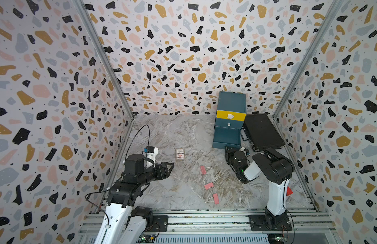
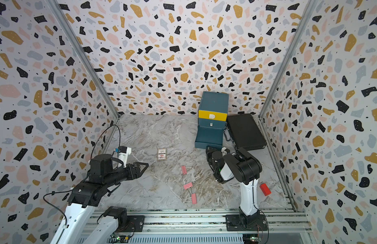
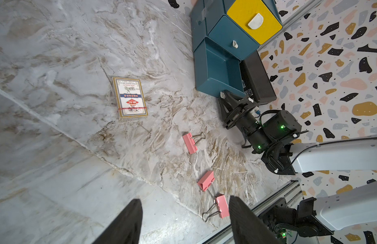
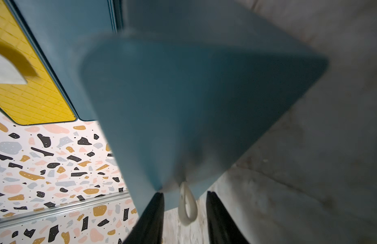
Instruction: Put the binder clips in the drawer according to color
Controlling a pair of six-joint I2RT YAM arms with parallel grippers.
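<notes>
Three pink-red binder clips lie on the marble table: one clip apart from the others, then a second and a third closer to the front. The teal cabinet has its bottom drawer pulled out and looking empty. At the drawer's front, my right gripper is part open, its fingers on either side of the white handle; contact is unclear. To the left, my left gripper hangs over the table, open with nothing between its fingers.
A yellow-fronted drawer is closed near the cabinet's top. A dark case lies right of the cabinet, a card pack left of the clips. A red object sits behind the right arm. Table space is free at left.
</notes>
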